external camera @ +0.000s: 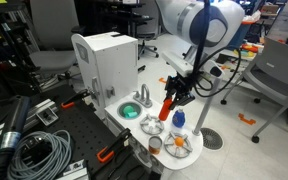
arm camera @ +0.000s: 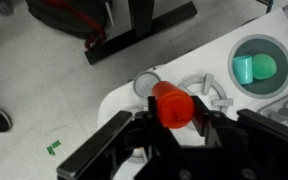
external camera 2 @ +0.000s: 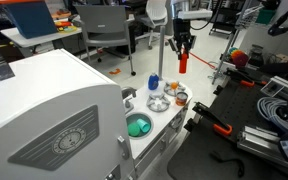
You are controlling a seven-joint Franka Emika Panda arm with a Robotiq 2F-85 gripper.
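Observation:
My gripper (external camera: 174, 95) is shut on a red cylinder (external camera: 166, 108), perhaps a bottle or can. It hangs upright over the white counter, just left of a blue bottle (external camera: 179, 119). In exterior view 2 the red cylinder (external camera 2: 183, 63) shows below the gripper (external camera 2: 185, 50), clear of the counter. Seen from the wrist, the orange-red top of the cylinder (arm camera: 171, 104) fills the space between the dark fingers, with part of a burner beside it.
A sink (external camera: 130, 111) with teal dishes lies to the left, by a faucet (external camera: 142, 95). One burner (external camera: 152, 126) is bare; an orange item (external camera: 179, 141) sits on the other. A metal can (external camera: 155, 145) stands near the front edge. The counter's rounded right end is open.

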